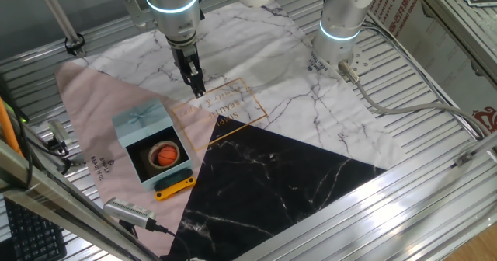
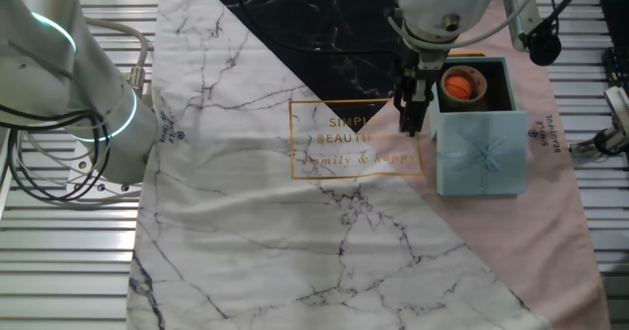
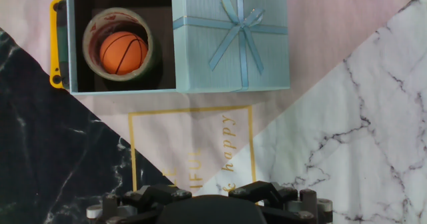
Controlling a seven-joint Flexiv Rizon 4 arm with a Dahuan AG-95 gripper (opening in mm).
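Observation:
A light-blue gift box (image 1: 142, 170) lies on the pink part of the cloth, its dark inside partly uncovered. Its lid (image 3: 230, 51), tied with a ribbon bow, covers the other part in the wrist view. Inside the uncovered part sits a round cup-like container (image 3: 91, 45) holding a small orange basketball (image 3: 124, 53). My gripper (image 1: 197, 95) is above the cloth, apart from the box and near the gold-printed frame. At the wrist view's lower edge, its fingers (image 3: 160, 193) stand open with nothing visible between them.
A yellow and dark tool (image 1: 175, 189) lies along the box's outer side. A camera-like device (image 1: 130, 213) with a cable is near the cloth's edge. The black marble area (image 1: 264, 185) and much of the white marble area (image 2: 256, 242) are clear.

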